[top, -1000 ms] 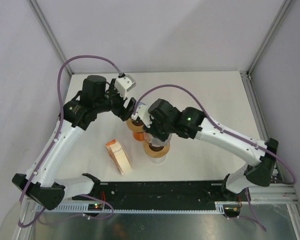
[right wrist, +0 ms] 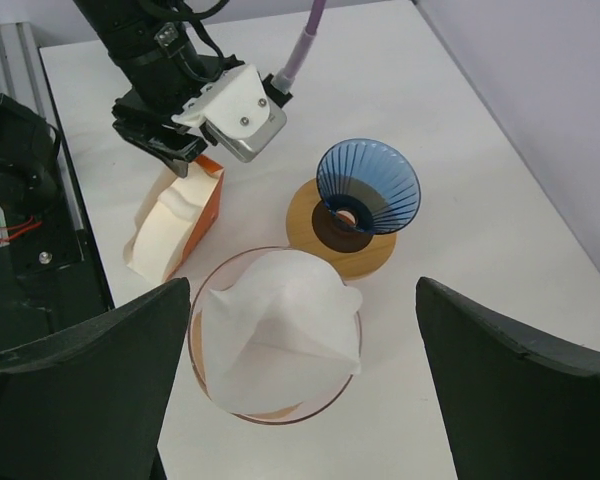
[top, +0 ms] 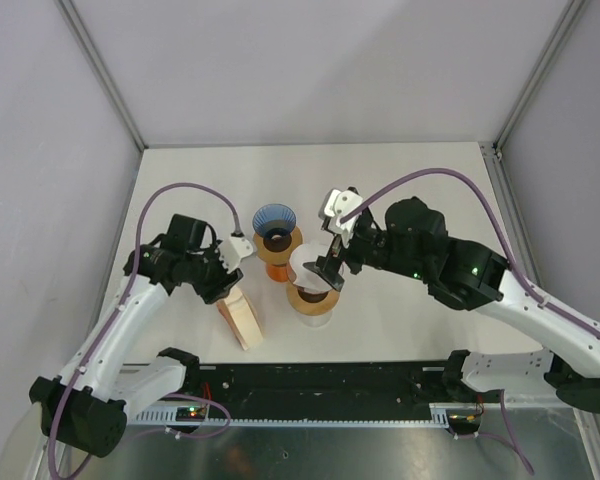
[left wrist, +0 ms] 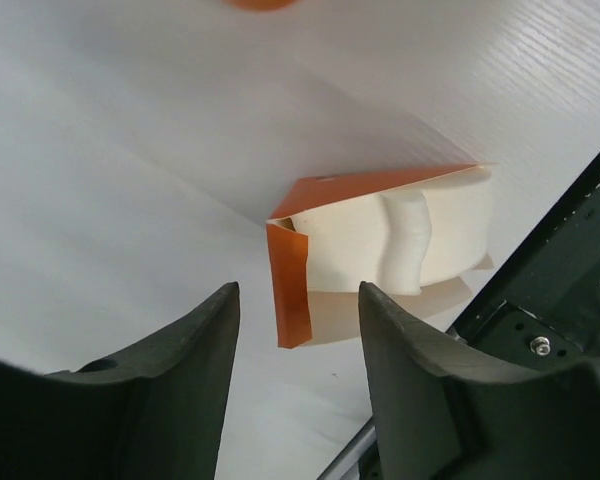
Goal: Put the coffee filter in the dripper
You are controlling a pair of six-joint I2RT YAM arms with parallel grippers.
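In the top view a white filter (top: 308, 268) sits in a clear dripper (top: 314, 311), beneath my right gripper (top: 336, 262); in the right wrist view it lies spread between that gripper's open fingers. My left gripper is above the folded pack of filters (left wrist: 420, 235), whose orange end is between its fingertips in the left wrist view; whether it touches is unclear. The left fingers are apart.
A blue dripper (right wrist: 368, 180) stands on a wooden ring with an orange base, behind and left of the clear one. The back and right of the white table are clear.
My left gripper has moved down toward the front left, over the filter pack. The right arm has moved up, its gripper still over the clear dripper.
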